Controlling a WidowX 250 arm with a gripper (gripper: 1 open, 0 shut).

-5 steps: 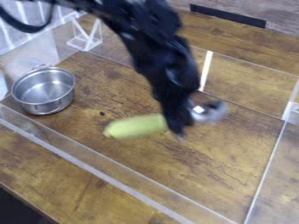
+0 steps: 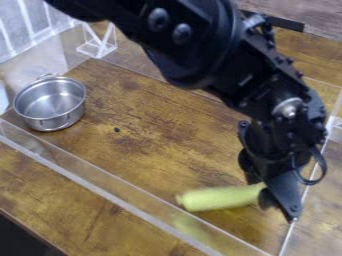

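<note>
A pale yellow-green elongated object (image 2: 214,198), like a corn cob, lies low over the wooden board at the lower right. My black gripper (image 2: 271,190) is at its right end, fingers around or against that end; whether they grip it I cannot tell. A steel pot (image 2: 50,110) stands at the left.
Clear plastic walls (image 2: 127,200) border the wooden work area (image 2: 147,140), which is mostly bare in the middle. My arm covers the upper right of the view.
Over the last second my arm and the yellow-green object have moved right and toward the front, away from the middle of the board.
</note>
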